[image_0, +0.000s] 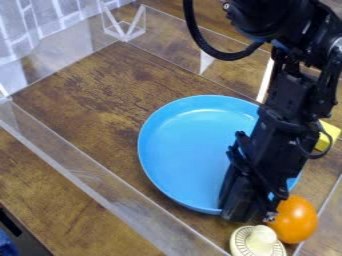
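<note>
My black gripper (251, 205) is low at the right, over the right edge of a blue plate (181, 150), beside an orange round object (295, 222). Its fingertips are dark and crowded together, so I cannot tell whether anything is between them.
A cream knob-like object (255, 241) sits at the bottom right. A yellow item (326, 135) is partly behind the arm at the right. Clear plastic walls edge the wooden surface (87, 95), whose left part is free.
</note>
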